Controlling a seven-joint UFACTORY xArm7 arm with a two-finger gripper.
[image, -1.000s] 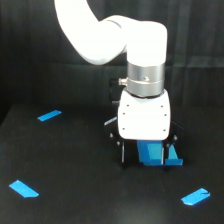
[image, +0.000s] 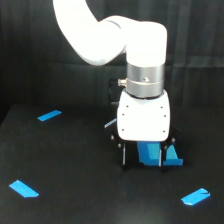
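The white arm reaches down from the top, and its gripper (image: 143, 160) is low over the dark surface near the middle right. Two thin dark fingers stand well apart, so the gripper looks open. A blue object (image: 172, 158) shows behind and below the hand, partly hidden by it. Dark gap shows between the left finger and the blue object's visible edge. Whether the right finger touches the object, I cannot tell.
Blue strips lie flat on the black surface: a back left strip (image: 49, 115), a front left strip (image: 23, 189) and a front right strip (image: 196, 197). The left and front middle are otherwise clear. A dark curtain (image: 30, 60) hangs behind.
The gripper sits very slightly lower than before. The blue object and strips appear unmoved.
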